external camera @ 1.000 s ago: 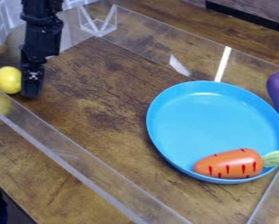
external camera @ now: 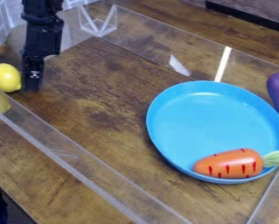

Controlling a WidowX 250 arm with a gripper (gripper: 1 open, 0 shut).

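My gripper (external camera: 31, 80) reaches down at the upper left, its dark fingers low on the wooden surface. It looks shut, with nothing visible between its fingers. A yellow lemon (external camera: 5, 77) sits just to its left, against the clear wall, next to or touching the fingers. A blue plate (external camera: 205, 122) lies on the right with a toy carrot (external camera: 229, 164) on its front rim.
A purple eggplant (external camera: 278, 94) stands at the right edge beyond the plate. Clear plastic walls (external camera: 77, 162) border the work area. The middle of the wooden surface (external camera: 101, 114) is free.
The lemon has shifted slightly left and up since a second ago. The gripper has barely moved; the plate and carrot are still.
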